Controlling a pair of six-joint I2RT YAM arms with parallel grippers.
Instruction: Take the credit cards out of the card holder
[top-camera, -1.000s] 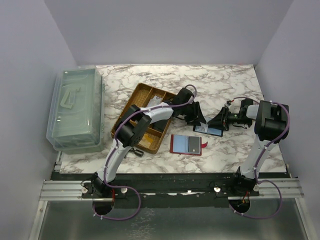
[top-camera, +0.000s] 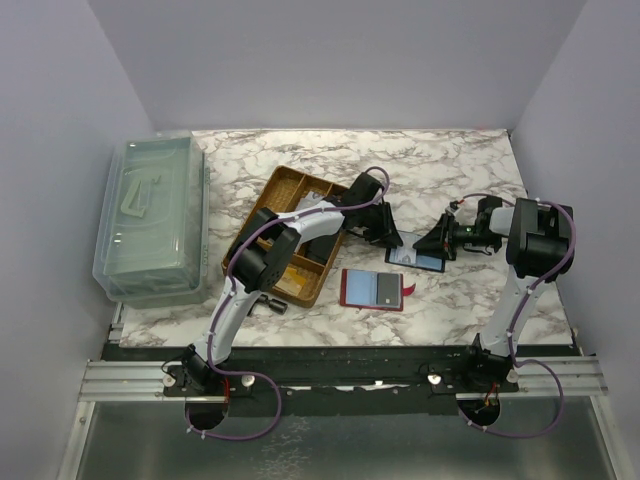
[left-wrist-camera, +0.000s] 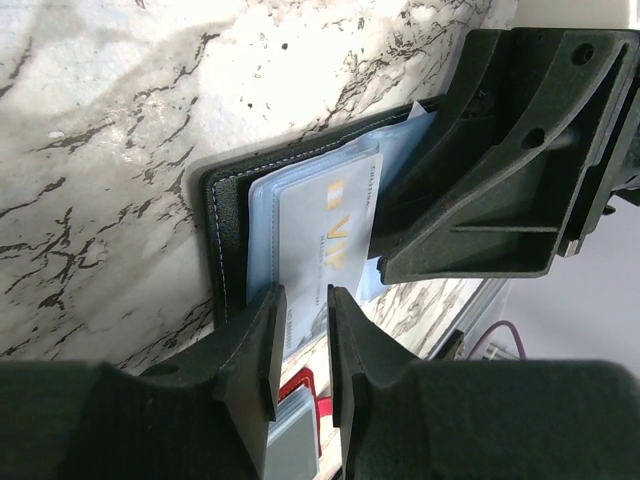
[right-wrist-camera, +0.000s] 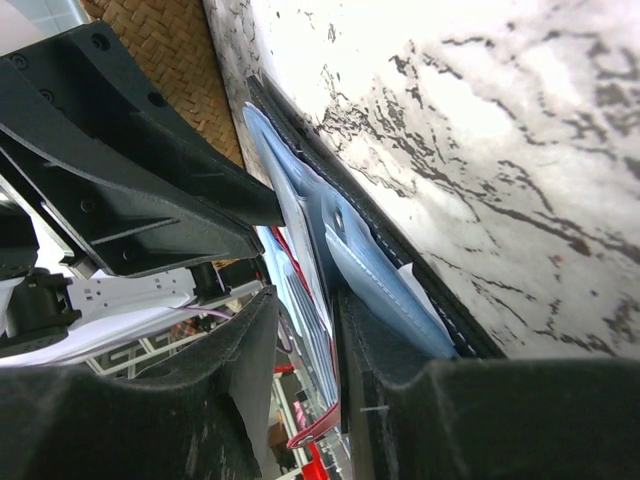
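Note:
The black card holder lies open on the marble, with pale blue sleeves and a silver card in it, also seen edge-on in the right wrist view (right-wrist-camera: 310, 250). My left gripper (top-camera: 390, 237) is at its left end, fingertips (left-wrist-camera: 268, 310) close to the card, slightly apart. My right gripper (top-camera: 440, 243) reaches over the holder's right part; in the right wrist view its fingertips (right-wrist-camera: 260, 320) are at the sleeves and card edge. Whether either holds anything is unclear.
A second, red holder (top-camera: 370, 304) lies open below. A wicker tray (top-camera: 322, 290) stands left under my left arm; a lidded clear box (top-camera: 150, 220) is at far left. Free marble lies behind the holders.
My left gripper has shifted very slightly at the card holder, showing a little more of it. The rest looks almost unchanged.

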